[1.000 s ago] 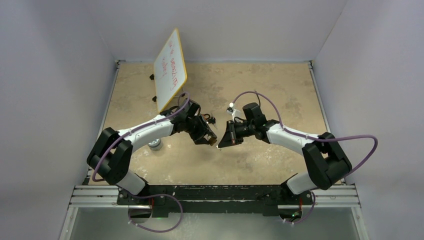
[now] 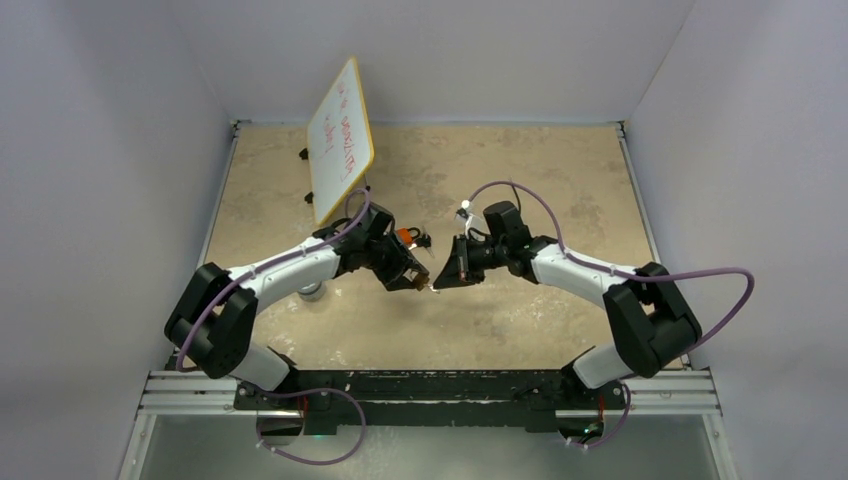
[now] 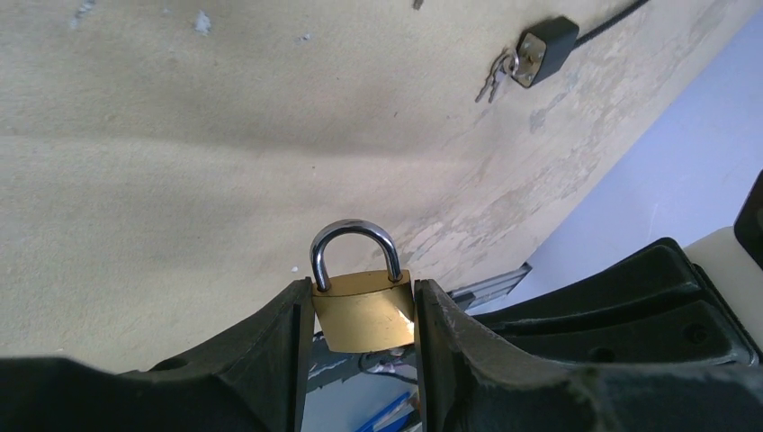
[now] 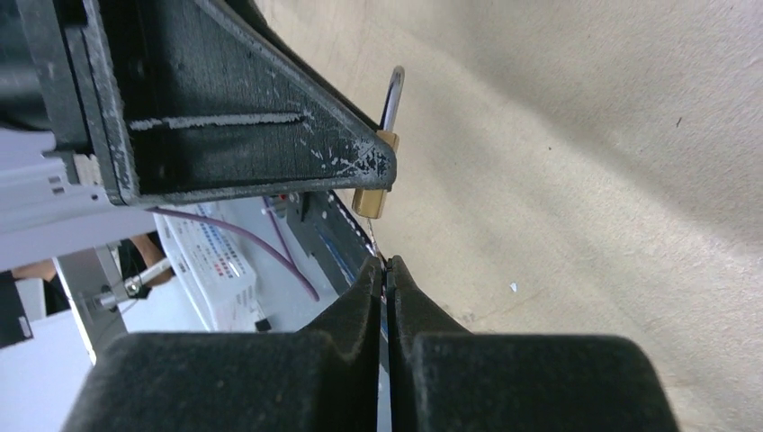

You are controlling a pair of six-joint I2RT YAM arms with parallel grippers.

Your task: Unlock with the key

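A brass padlock point(image 3: 360, 315) with its steel shackle upright is held in my left gripper, shut on its body near the middle of the table. In the right wrist view the padlock point(image 4: 371, 202) appears edge-on behind a left finger. My right gripper is shut just below it, with a thin silver key point(image 4: 371, 232) rising from between its fingertips toward the padlock's underside. Whether the key tip is inside the keyway I cannot tell.
A dark block point(image 3: 553, 45) with keys and a cord lies on the table. A whiteboard point(image 2: 340, 135) stands at the back left, and a round silver object point(image 2: 311, 292) at the left. The front middle is clear.
Both grippers have shifted slightly to the left, the right one also toward the back, staying close together, the left one with the padlock in it.
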